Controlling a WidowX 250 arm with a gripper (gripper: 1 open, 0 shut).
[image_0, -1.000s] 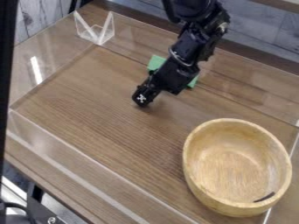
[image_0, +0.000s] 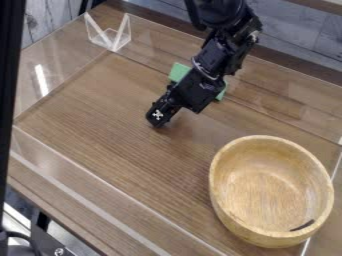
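Observation:
The black robot gripper (image_0: 160, 112) reaches down from the top centre to just above or on the wooden table, left of the middle. It looks shut; whether anything thin is between its dark fingers cannot be made out. A green object (image_0: 179, 72) lies behind the arm, partly hidden by it.
A tan round bowl (image_0: 267, 168) stands at the lower right. A clear plastic holder (image_0: 110, 32) is at the back left. The left and front middle of the wooden table (image_0: 107, 160) are clear.
The gripper has shifted very slightly left and down over the last second. The bowl and green object have not visibly moved.

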